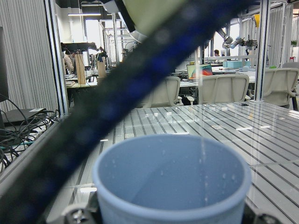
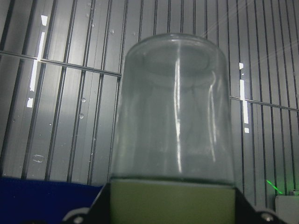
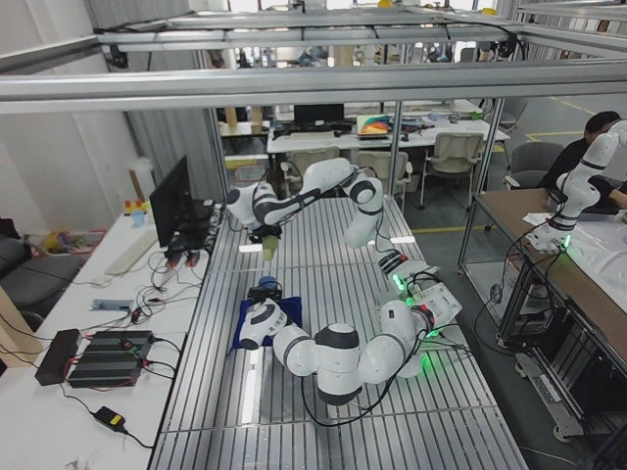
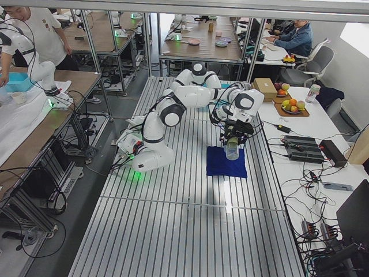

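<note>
A light blue cup (image 1: 172,186) fills the bottom of the left wrist view, upright, held by my left gripper (image 3: 265,292) over a dark blue cloth (image 4: 226,164). My right gripper (image 3: 265,235) is shut on a clear plastic cup with an olive-green band (image 2: 173,116), raised above the table with its closed end pointing outward in the right wrist view. A blurred dark diagonal strip crosses the left wrist view, with an olive shape behind it. The fingertips of both grippers are mostly hidden.
The slatted metal table (image 4: 173,231) has much free room. Beside it, a white desk (image 3: 127,411) holds cables, black boxes and a monitor (image 3: 171,201). Metal frame bars (image 3: 313,83) run overhead.
</note>
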